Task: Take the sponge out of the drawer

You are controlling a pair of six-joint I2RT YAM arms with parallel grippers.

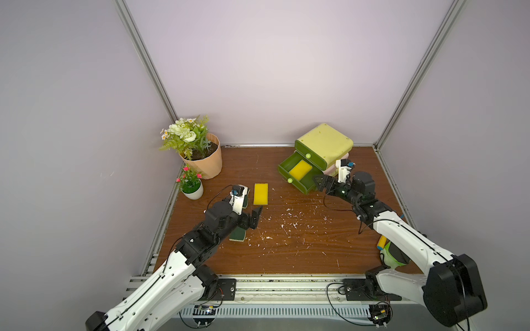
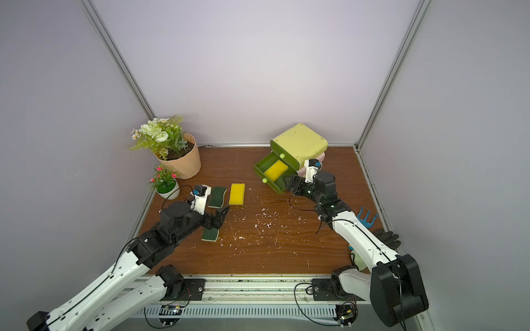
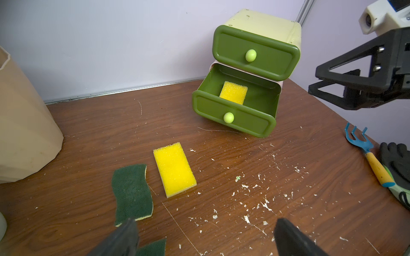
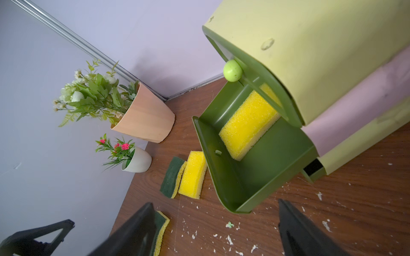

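A yellow sponge (image 4: 249,121) lies flat on the floor of the pulled-out green drawer (image 4: 273,170), its far end under the closed upper drawer's front. The same sponge (image 3: 233,92) shows behind the drawer's knobbed front in the left wrist view. My right gripper (image 2: 291,184) stands at the drawer's right front corner, above the table, its fingers apart with nothing between them. In its own wrist view the blurred fingers (image 4: 134,234) frame bare table below the drawer. My left gripper (image 1: 255,216) is open and empty over the table's left part, near the loose sponges.
Another yellow sponge (image 3: 175,169) and two dark green ones (image 3: 132,192) lie on the table. Flower pots (image 1: 207,157) stand at the left wall. The cabinet's upper part (image 4: 324,47) overhangs the drawer. White crumbs litter the middle; a hand fork (image 3: 360,143) lies far right.
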